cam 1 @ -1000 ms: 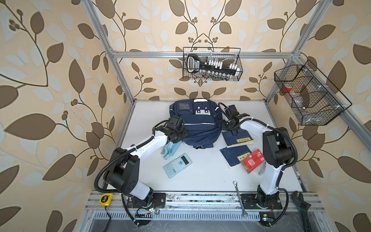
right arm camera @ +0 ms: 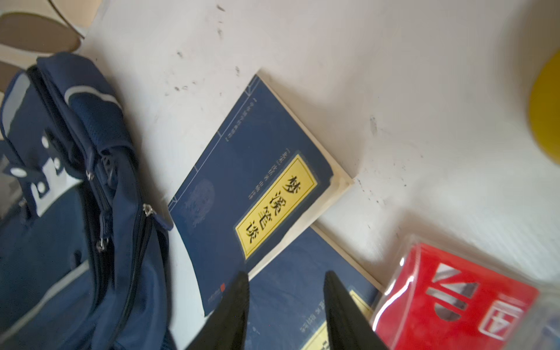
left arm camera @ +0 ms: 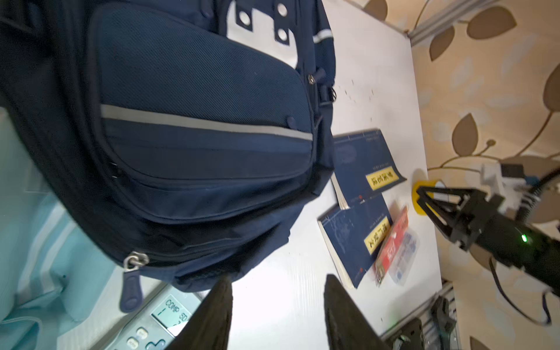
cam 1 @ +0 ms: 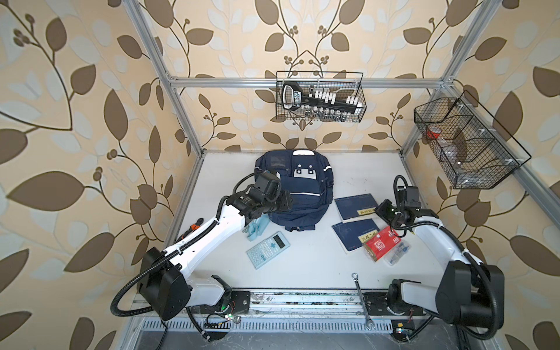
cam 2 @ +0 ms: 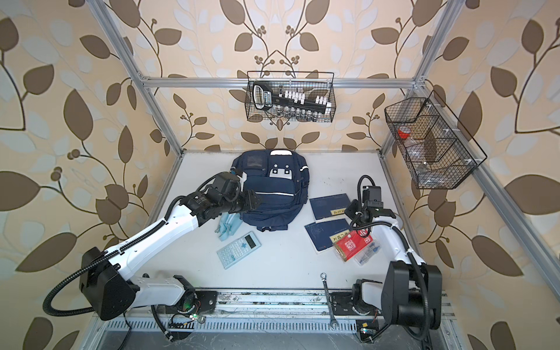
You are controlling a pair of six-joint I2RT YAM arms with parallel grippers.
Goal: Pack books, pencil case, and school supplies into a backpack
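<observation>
The navy backpack [cam 1: 294, 186] lies in the middle of the table. My left gripper hangs over its front lower part, part open, nothing visible between the fingers. My right gripper is over two navy books [right arm camera: 250, 169] [cam 2: 325, 234], right of the backpack; the frames do not clearly show what, if anything, is between its fingertips. A red packet [right arm camera: 449, 291] and a clear pouch [cam 1: 397, 253] lie beside the books. A light-blue calculator [cam 1: 268, 249] and a pale blue pencil case or cloth [cam 2: 227, 227] lie left, near the backpack.
Wire baskets [cam 1: 320, 96] [cam 1: 472, 143] hang at the back and right. A yellow object [right arm camera: 542, 105] sits near my right gripper. A wrench [cam 1: 361, 300] lies at the front edge. Bare table shows at the back right and front middle.
My right gripper has moved away from the backpack, rightward and toward the front. My left arm has shifted slightly right. The backpack's lower edge reaches a little further forward.
</observation>
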